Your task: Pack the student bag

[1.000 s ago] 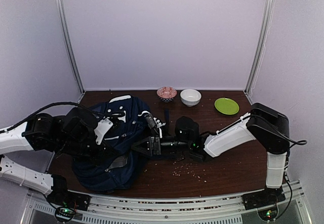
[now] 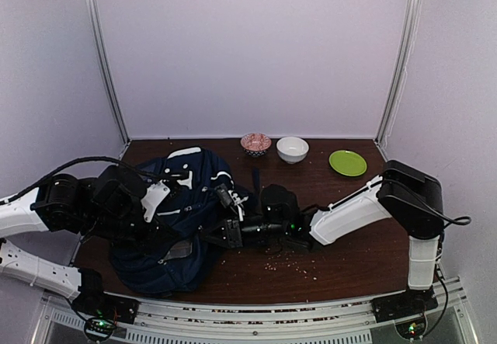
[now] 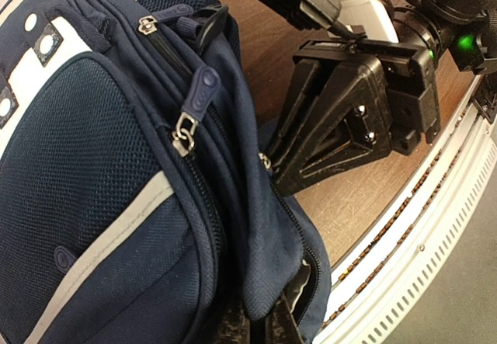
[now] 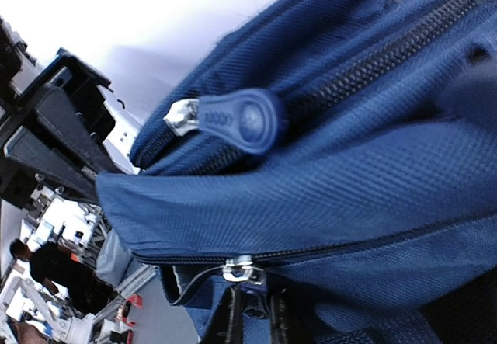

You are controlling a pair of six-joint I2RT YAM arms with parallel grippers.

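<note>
A navy backpack [image 2: 181,272] lies on the left of the table. In the left wrist view my left gripper is shut on a fold of the backpack's fabric near the end of a side zipper. My right gripper is at the bag's right side, its fingers part open around a small zipper pull [image 4: 255,304] hanging from a metal slider [image 4: 241,269]. A gap shows between those fingers. Another zipper, with a large blue pull [image 4: 242,120], runs above. The bag's inside is mostly hidden.
A patterned bowl [image 2: 255,144], a white bowl [image 2: 293,150] and a green plate [image 2: 347,163] stand at the back of the table. Small crumbs [image 2: 291,266] lie at the front middle. The right part of the table is bare beneath the right arm.
My right gripper has moved slightly left and toward the table's front, along the bag's side. The left arm and the backpack look nearly unchanged.
</note>
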